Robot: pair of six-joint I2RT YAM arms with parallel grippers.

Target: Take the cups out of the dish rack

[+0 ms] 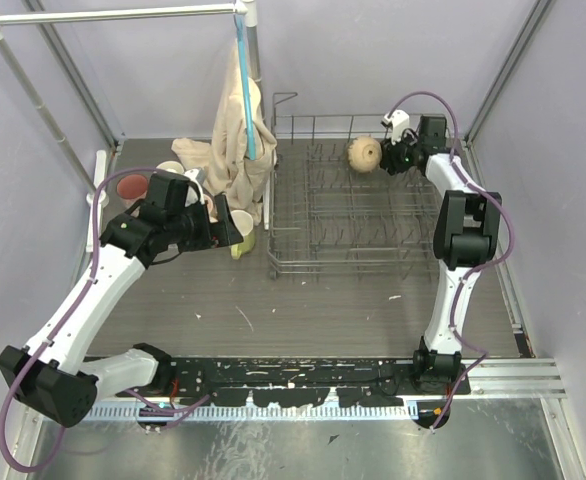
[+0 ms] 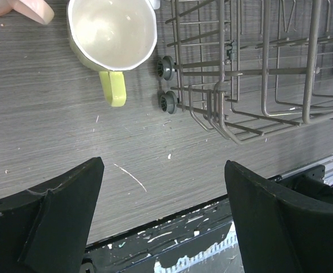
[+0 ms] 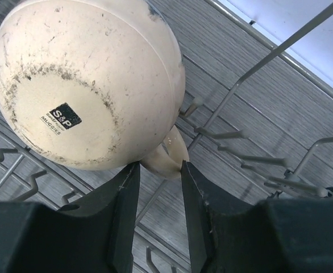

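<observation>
A cream cup (image 1: 363,153) lies tipped in the back of the dish rack (image 1: 303,268), bottom outward; in the right wrist view its base (image 3: 70,96) and handle (image 3: 175,148) show. My right gripper is at the handle, fingertips close around it; whether it grips firmly is unclear. My left gripper (image 1: 228,225) is open above the table left of the rack, over a white cup with a yellow handle (image 2: 112,40); a pink cup (image 2: 10,10) lies farther off in the left wrist view.
A beige cloth (image 1: 235,120) hangs from a white rail frame left of the rack. Several cups stand on the table partly under the left arm. The table front (image 1: 243,320) is clear.
</observation>
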